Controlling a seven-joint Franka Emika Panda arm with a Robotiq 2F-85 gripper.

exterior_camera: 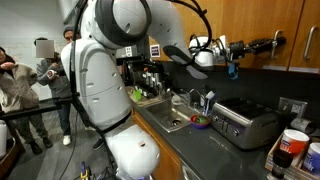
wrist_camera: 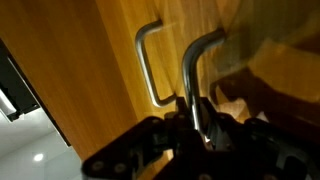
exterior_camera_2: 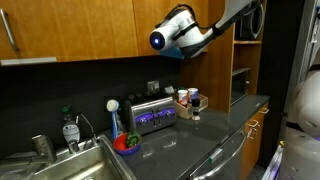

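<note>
In the wrist view a bent metal cabinet handle (wrist_camera: 204, 44) runs down to my gripper, whose dark fingers are shut around its lower part. A second metal handle (wrist_camera: 149, 67) lies to the left on the neighbouring wooden door, apart from the fingers. Exterior view 1 has my gripper (exterior_camera: 279, 41) up against the upper wooden cabinet (exterior_camera: 257, 18), where the held handle is too small to make out. The doors look flush with the cabinet front. In exterior view 2 the arm covers the gripper.
Below the cabinet, a silver toaster (exterior_camera: 240, 122) stands on the dark counter (exterior_camera: 222, 157). A wooden box (exterior_camera_2: 194, 104) with cups and jars sits at the counter's right, and a sink (exterior_camera_2: 85, 163) at its left. The front counter is mostly clear.
</note>
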